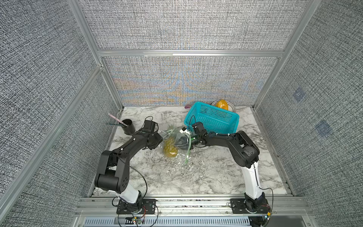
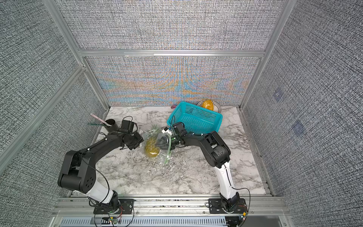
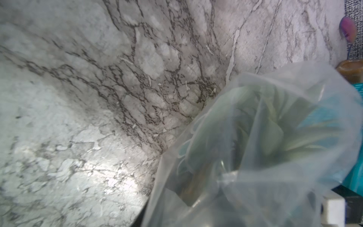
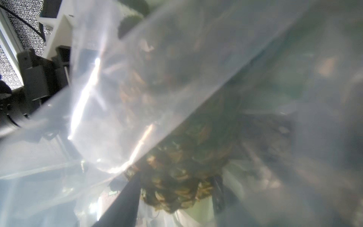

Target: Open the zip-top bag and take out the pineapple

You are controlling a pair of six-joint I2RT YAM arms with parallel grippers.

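Note:
A clear zip top bag [image 1: 181,155] with green edging holds a pineapple [image 1: 170,149] at mid-table. My left gripper [image 1: 158,141] is at the bag's left; in its wrist view the plastic covers the lower right around the green leaves [image 3: 276,124], hiding the fingers, so whether the gripper is open or shut is unclear. My right gripper is in among the plastic at the bag's right, its fingers apart on either side of the pineapple's scaly body as its wrist view shows it; whether they touch it I cannot tell.
A turquoise basket [image 1: 223,123] sits behind the right arm, with a plate holding a yellow object [image 1: 222,105] beyond. A dark cup [image 1: 128,128] with sticks stands at the left. The front of the table is clear.

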